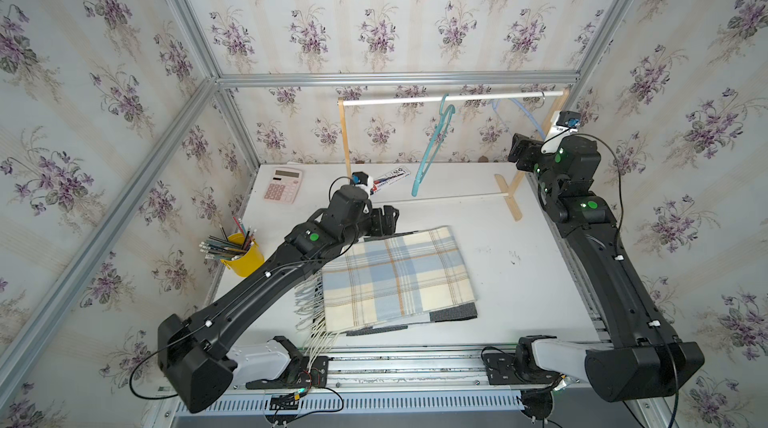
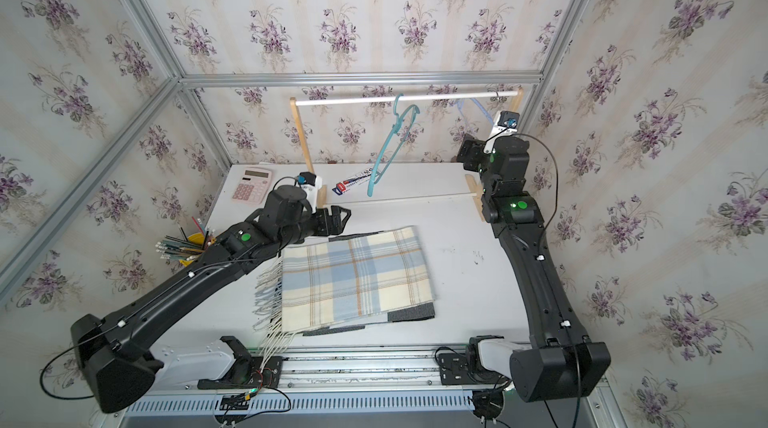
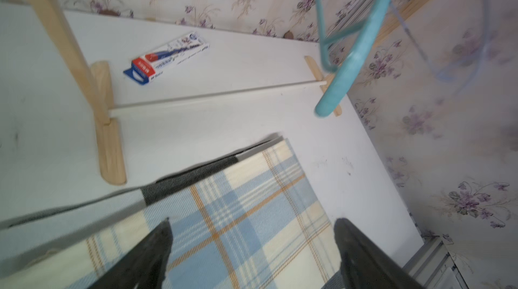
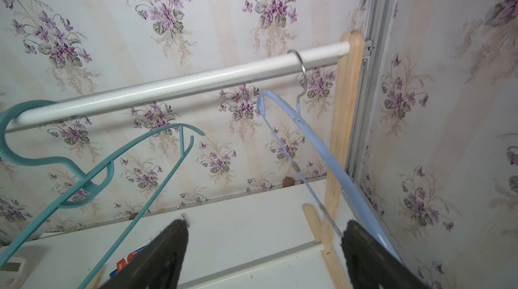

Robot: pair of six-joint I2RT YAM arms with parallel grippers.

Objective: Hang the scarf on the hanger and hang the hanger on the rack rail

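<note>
The cream, blue and tan plaid scarf (image 1: 400,276) lies flat on the table, fringe at its left end, over grey and dark cloth. A teal hanger (image 1: 432,148) hangs turned from the rack's white rail (image 4: 178,85). Further right on that rail is a lilac-blue hanger (image 4: 323,151). My left gripper (image 1: 385,221) is open and empty above the scarf's back edge, left of and below the teal hanger. My right gripper has its fingers apart near the lilac hanger, whose bars overlap the right finger (image 4: 372,259) in the right wrist view; contact is unclear.
A pink calculator (image 1: 282,186) and a yellow pencil cup (image 1: 245,258) stand at the left. A red, white and blue pen box (image 2: 352,181) lies behind the rack's lower bar. The rack's wooden posts (image 4: 345,127) flank the hangers. White table is clear right of the scarf.
</note>
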